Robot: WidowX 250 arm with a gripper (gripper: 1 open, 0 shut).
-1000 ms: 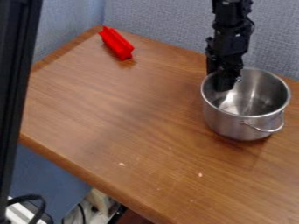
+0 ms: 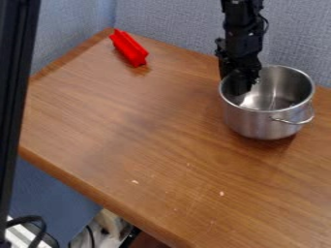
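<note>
A steel pot point(image 2: 266, 118) with side handles stands on the wooden table at the right. My black gripper point(image 2: 238, 79) reaches down from the top to the pot's left rear rim, its fingertips at or just inside the rim; whether they grip the pot wall is hard to make out.
A red object point(image 2: 130, 47) lies at the back left of the table point(image 2: 130, 165). Grey padded walls rise behind and to the left. The middle and front of the table are clear. Cables lie below the table's left edge.
The pot has shifted a little back and to the left, away from the viewer, and my gripper has moved left along with it.
</note>
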